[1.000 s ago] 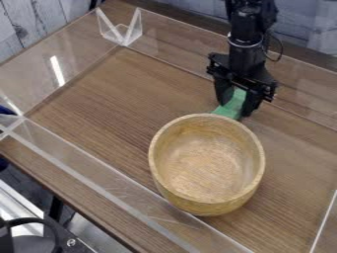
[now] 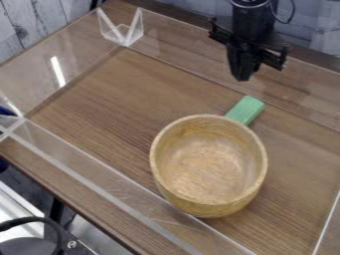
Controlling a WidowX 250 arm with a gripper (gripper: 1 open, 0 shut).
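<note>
A black gripper [image 2: 244, 62] hangs over the upper right of the wooden table, above and apart from a green block [image 2: 245, 111]. The block lies tilted on the table just behind a large round tan bowl [image 2: 209, 165]. Whether the fingers are open or shut is unclear at this size.
A clear angular piece [image 2: 121, 28] stands at the upper left. Transparent strips run along the left and right edges, and a black cable lies at the bottom left. The middle and left of the table are otherwise bare.
The gripper has moved up and back, away from the green block, which now shows uncovered behind the bowl.
</note>
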